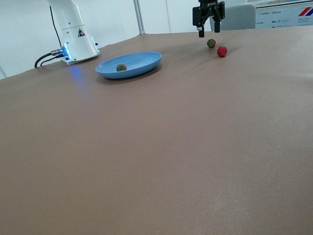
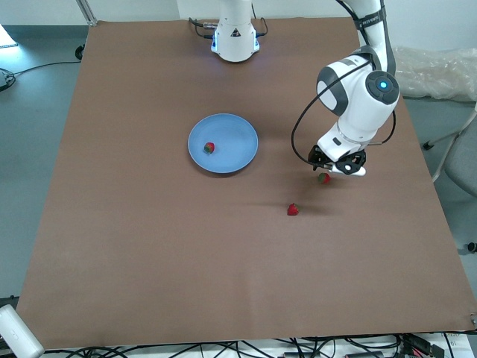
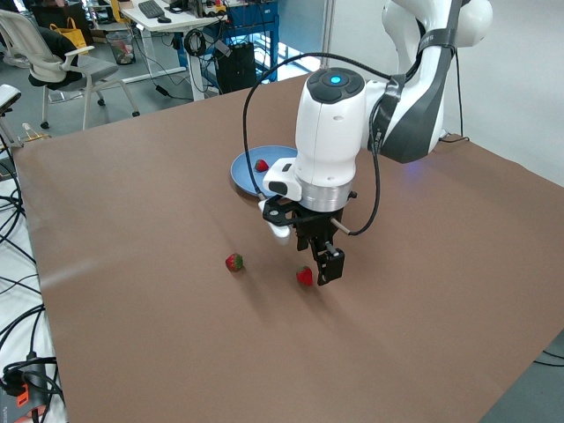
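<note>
A blue plate holds a strawberry; in the top view the plate is at the back. Two more strawberries lie on the table: one beside the gripper, another farther from it. My black gripper hangs above and near these two, its fingers pointing down and apart, with nothing seen between them. In the right view the gripper is just above the strawberry, with the other strawberry to the left.
The brown table is otherwise clear. A white robot base with cables stands at the back edge. A grey chair is beside the table's right edge in the left view.
</note>
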